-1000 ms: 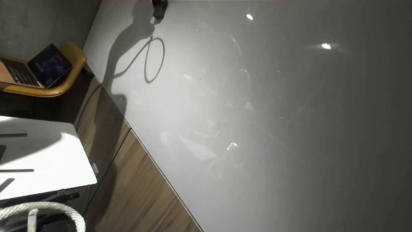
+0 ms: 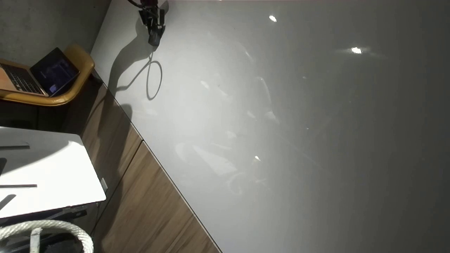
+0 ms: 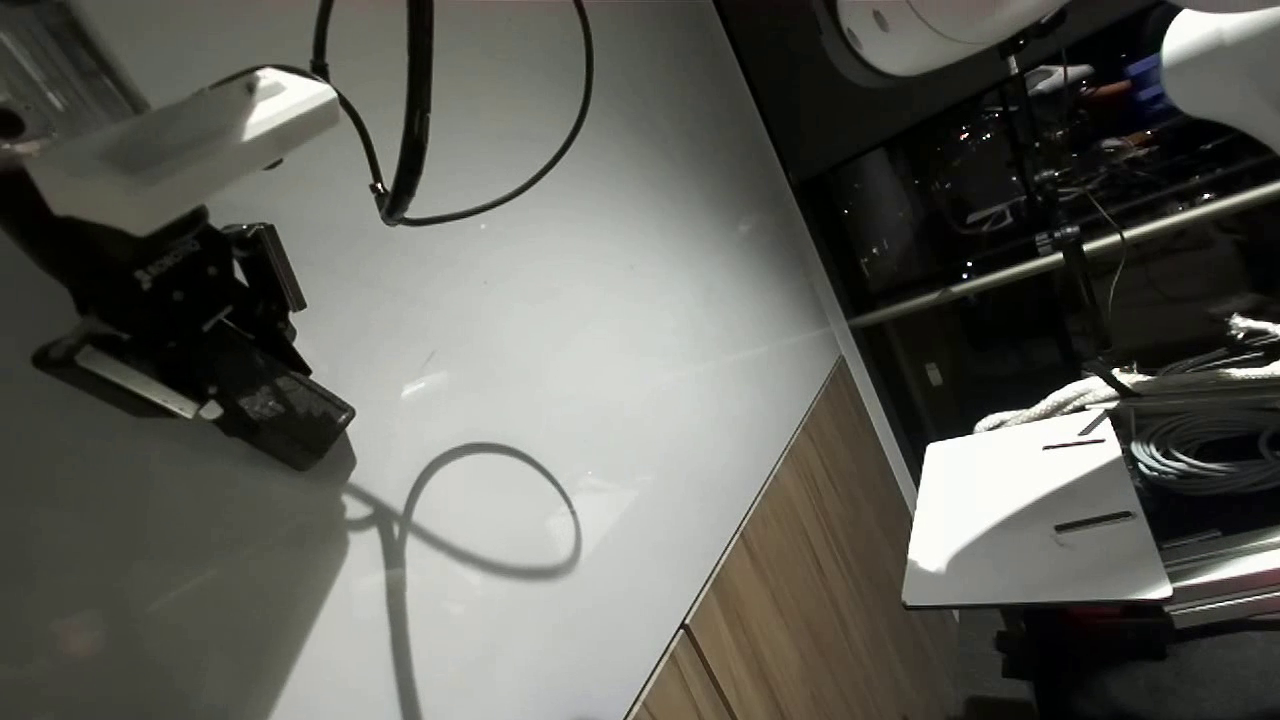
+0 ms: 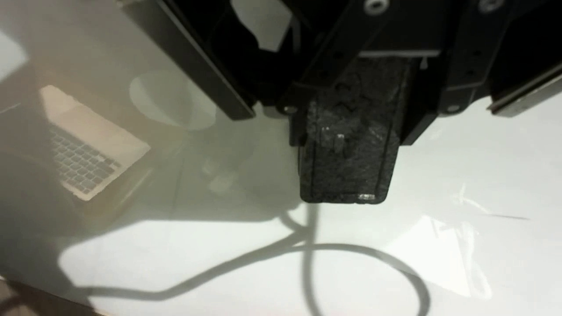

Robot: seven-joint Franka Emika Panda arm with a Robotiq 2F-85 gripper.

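A dark, rough, block-like object (image 4: pixel 347 158) with rounded corners sits between the fingers of my gripper, which is shut on it. Its free end sticks out past the fingertips. In exterior view 2 the same block (image 3: pixel 288 414) angles down and right from the black gripper, its end close to its own shadow on the glossy pale surface (image 3: pixel 576 312). Whether it touches that surface I cannot tell. Exterior view 1 has the gripper (image 2: pixel 155 28) small at the top left, over the surface's upper corner.
Most of the glossy surface is clear, with faint streaks and bright reflections. Wooden panels (image 2: pixel 156 202) border it. A laptop (image 2: pixel 55 72) rests on a yellow chair (image 2: pixel 86 63); a white board (image 2: pixel 55 168) stands nearby. Black cables (image 3: pixel 414 120) loop beside the arm.
In exterior view 1 my gripper and the block have come further down into view and shifted left. The arm's shadow has moved along with them.
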